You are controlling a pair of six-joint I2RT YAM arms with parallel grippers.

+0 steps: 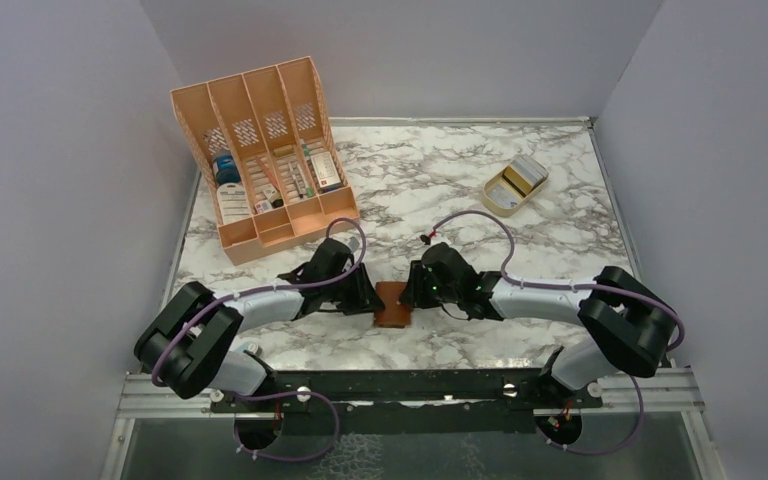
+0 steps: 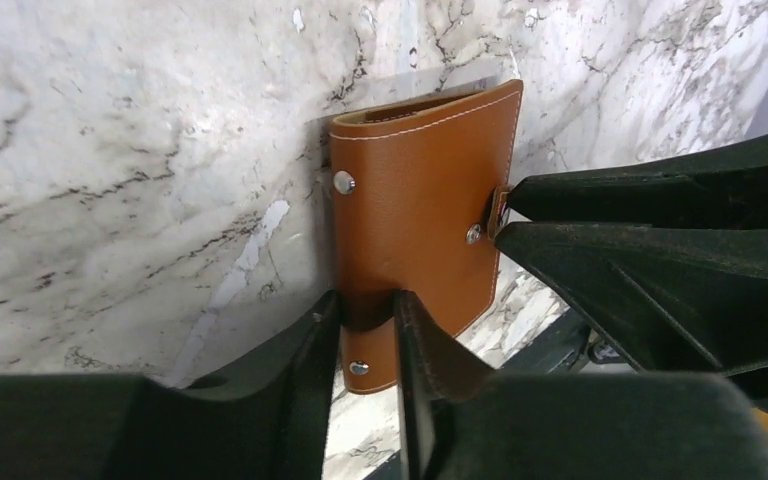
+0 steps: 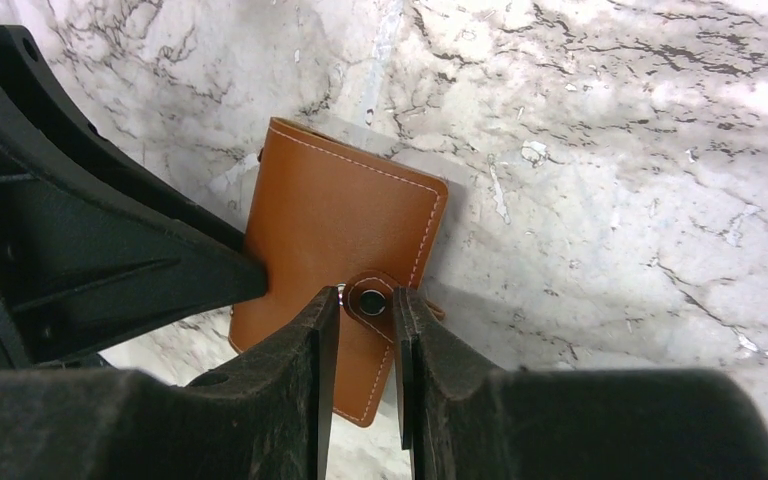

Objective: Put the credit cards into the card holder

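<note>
The brown leather card holder [image 1: 392, 306] lies folded on the marble table, between my two grippers. White stitching and metal snaps show in the left wrist view. My left gripper is part open over the holder's spine side, a narrow gap between its fingertips. From the opposite side, my right gripper reaches the round snap tab [image 3: 368, 298], its fingertips part open on either side of the tab. Whether they touch it is unclear. Card-like flat pieces [image 1: 527, 173] stand in a small yellowish box at the back right.
A peach compartment organizer [image 1: 278, 236] with bottles and boxes stands at the back left, near the left arm. The yellowish box [image 1: 501, 209] sits at the back right. Bare marble lies behind and in front of the holder.
</note>
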